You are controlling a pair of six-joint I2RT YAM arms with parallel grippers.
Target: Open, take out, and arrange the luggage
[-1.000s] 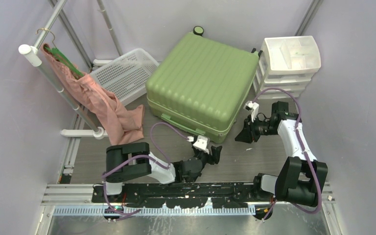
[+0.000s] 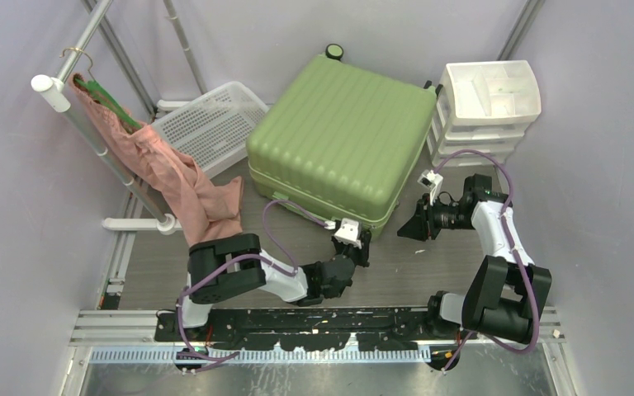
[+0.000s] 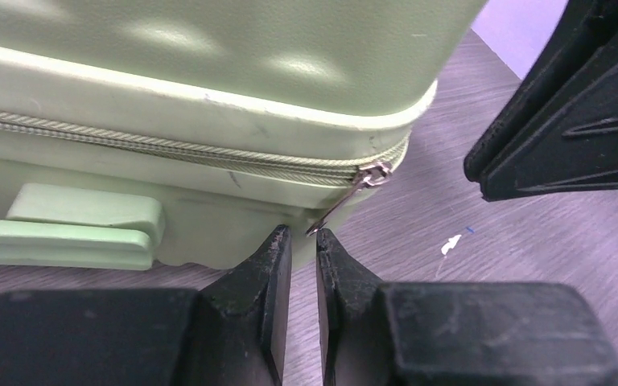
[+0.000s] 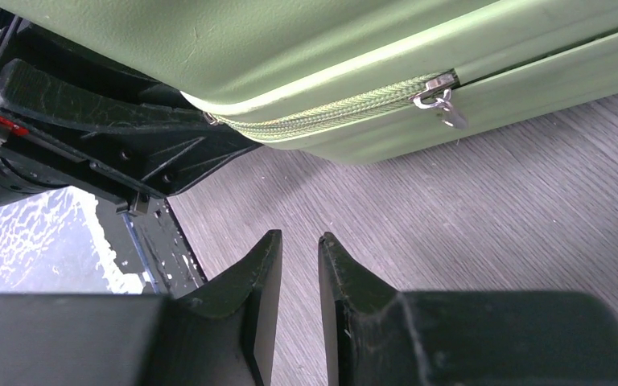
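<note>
A green hard suitcase (image 2: 338, 140) lies on its side on the grey floor. At its front right corner my left gripper has its fingertips at a zipper pull (image 3: 338, 199), with a narrow gap between them; whether the pull is gripped is unclear. The suitcase's side handle (image 3: 64, 241) is left of it. My right gripper is part open and empty, over bare floor beside the suitcase, below a second zipper pull (image 4: 449, 112) in the right wrist view.
A white drawer unit (image 2: 491, 82) stands back right. A white basket (image 2: 190, 124) sits left behind the suitcase. A pink garment (image 2: 157, 173) hangs on a rack at the left, reaching near my left arm. Floor is bare at the front right.
My left gripper has moved back and right to the suitcase's front corner. The right arm has shifted slightly. The suitcase looks unmoved.
</note>
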